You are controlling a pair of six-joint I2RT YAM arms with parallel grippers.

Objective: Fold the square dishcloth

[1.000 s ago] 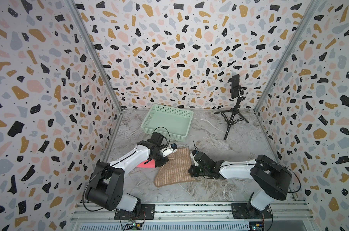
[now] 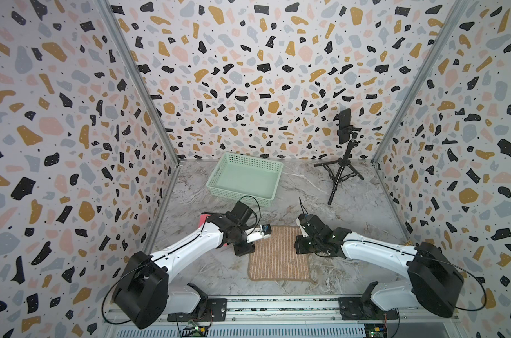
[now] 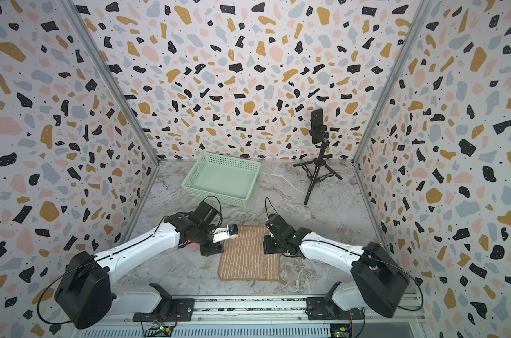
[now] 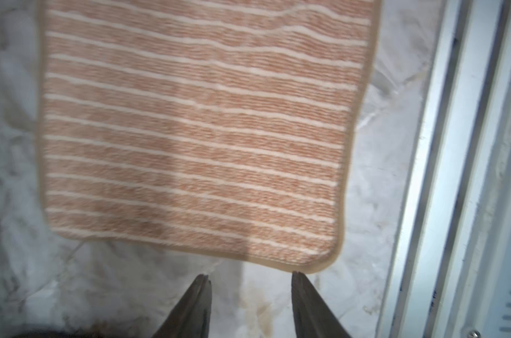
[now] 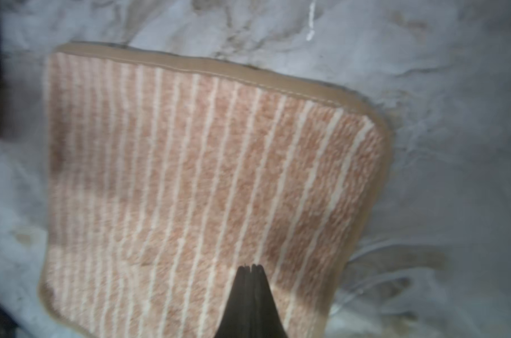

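The tan striped dishcloth (image 2: 275,262) lies flat and unfolded near the front middle of the table, slightly wavy along one edge in the left wrist view (image 4: 199,135). My left gripper is over the bare table just off the cloth's left edge, its fingers apart with nothing between them. In the right wrist view my right gripper hangs over the cloth's right part, its fingers together and nothing visible held.
A mint basket (image 2: 244,177) stands at the back left, and a black tripod (image 2: 339,169) at the back right. A red item (image 2: 204,219) is mostly behind my left arm. Metal rails (image 4: 435,169) run along the front edge.
The cloth has shifted right and straightened over the last second. Over the last second my left arm has moved slightly right, and my right arm has moved right too.
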